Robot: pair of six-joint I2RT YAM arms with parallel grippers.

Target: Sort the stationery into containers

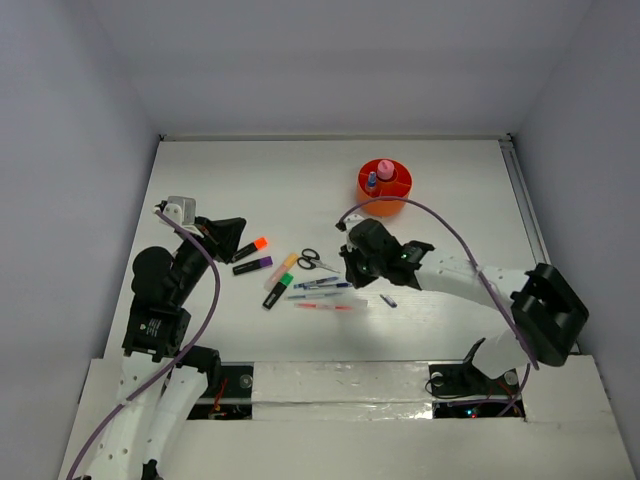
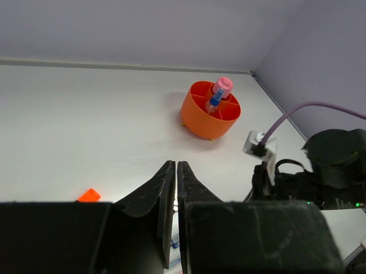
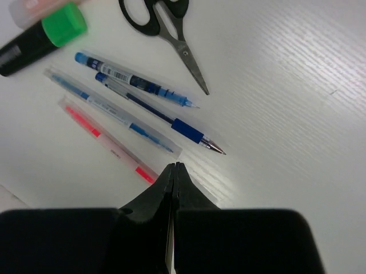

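Observation:
An orange divided holder (image 1: 392, 205) at the back right holds a pink item and a blue-capped one. My left gripper is shut and empty, raised over the table's left side. My right gripper is shut and empty, above several pens, among them a dark-blue gel pen (image 3: 186, 129) and a red one (image 3: 84, 120). Black scissors (image 3: 186, 54) lie behind the pens. To their left are markers with green (image 3: 64, 24), purple (image 1: 264, 262) and orange (image 1: 260, 243) caps, and a pale yellow-topped one (image 1: 289, 260).
A small blue item (image 1: 389, 300) lies alone right of the pens. The back left and front left of the table (image 1: 230, 180) are clear. Grey walls enclose the back and sides.

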